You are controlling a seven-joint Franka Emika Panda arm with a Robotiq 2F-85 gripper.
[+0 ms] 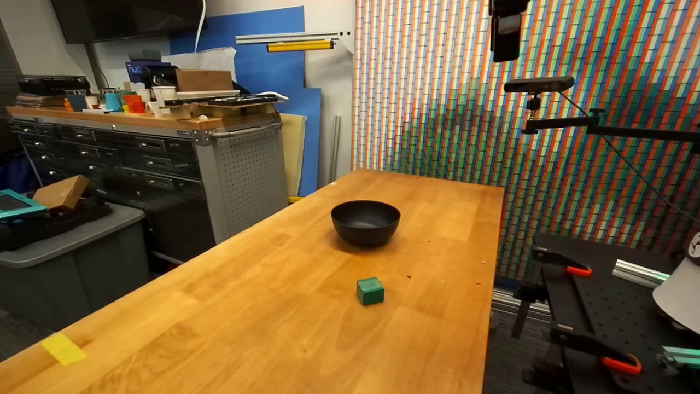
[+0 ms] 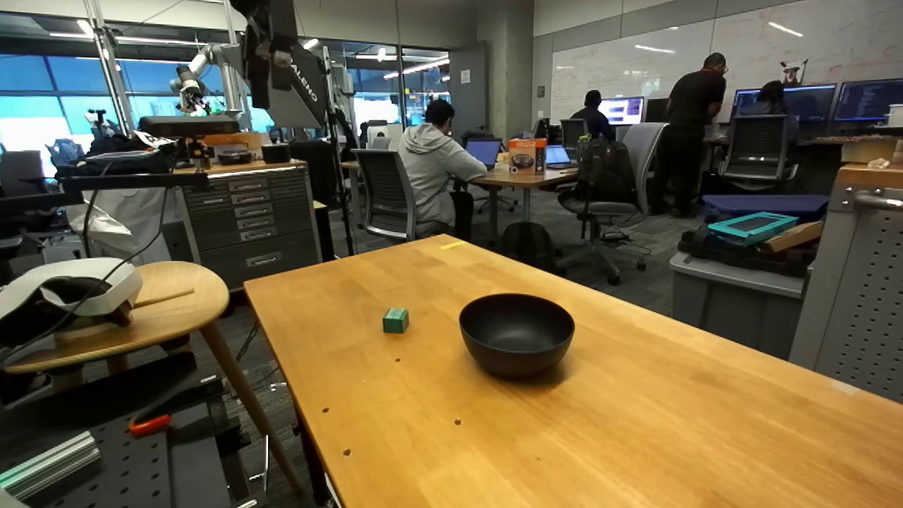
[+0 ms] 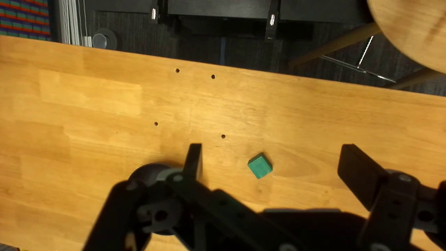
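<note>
A small green cube (image 1: 371, 291) rests on the wooden table, clear of the black bowl (image 1: 365, 223) that stands upright nearby. In exterior view 2 the bowl (image 2: 516, 334) shows an empty inside, with the cube (image 2: 395, 320) to its left. High above the table hangs my gripper, its fingers (image 3: 193, 162) wide apart. It is open, and only air lies between them. From above, the cube (image 3: 260, 166) appears in the gap, far below on the tabletop. The left finger and linkage hide most of the bowl (image 3: 148, 172) in the wrist view.
Bare tabletop (image 1: 262, 315) surrounds both objects, with a few small holes in it. Yellow tape (image 1: 63, 348) marks one edge. Beside the table are a camera on an arm (image 1: 539, 84), a black side bench (image 1: 610, 289) and a round stool (image 2: 152, 305).
</note>
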